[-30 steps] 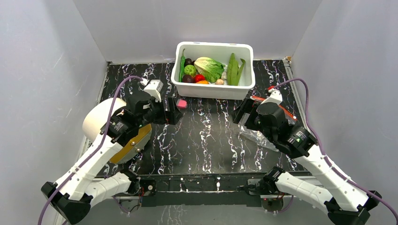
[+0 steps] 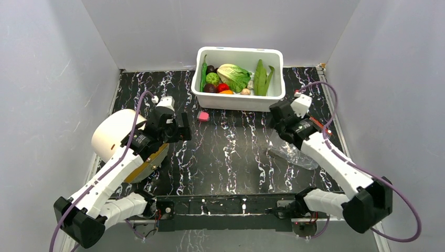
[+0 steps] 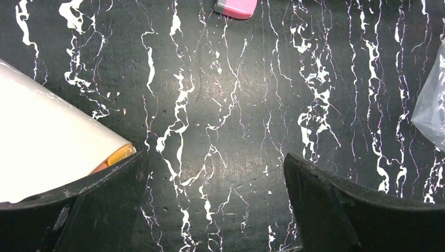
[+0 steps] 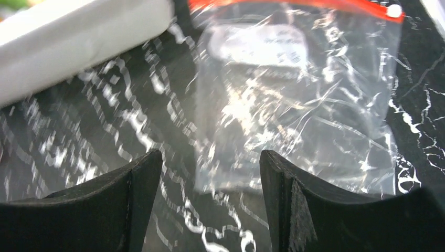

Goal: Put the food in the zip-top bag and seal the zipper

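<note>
A clear bag with an orange-red zipper strip lies flat on the dark tabletop at the right. In the top view the right arm covers part of the bag. My right gripper hangs above its near-left corner, fingers part open, nothing between the fingers. Several foods, among them a green cabbage, a red tomato and green pods, lie inside the white bin. Over the left side of the table, my left gripper stands open and empty.
A small pink object lies just in front of the bin. Under the left arm stands a cream and yellow rounded container. The middle of the table is free.
My right gripper has turned, its arm swinging inward toward the table's middle, and more of the bag's near end shows. The left gripper has shifted a little to the left.
</note>
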